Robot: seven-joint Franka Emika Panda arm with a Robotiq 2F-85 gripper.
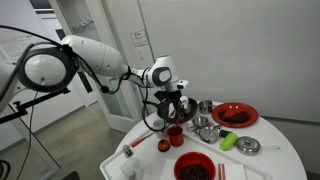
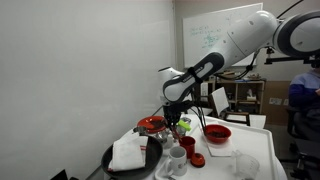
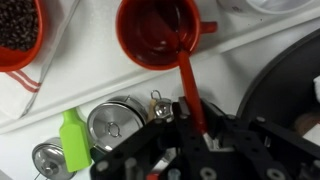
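Note:
A slim red stick (image 3: 190, 92) is held in my gripper, which is shut on it. Its lower end reaches into a red mug (image 3: 128, 35) standing below the fingers. In the first exterior view the gripper (image 1: 179, 113) hangs just above the red mug (image 1: 175, 136), near the middle of the table. The second exterior view also has the red mug (image 2: 188, 143) upright under the gripper. What the mug contains cannot be made out.
A red bowl of dark beans (image 1: 194, 167) stands in front of the mug, and a red tomato-like object (image 1: 164, 145) lies to its left. Behind are metal pots (image 1: 209, 132), a green item (image 1: 229, 141), a red plate (image 1: 235, 115) and a black pan (image 2: 130, 158).

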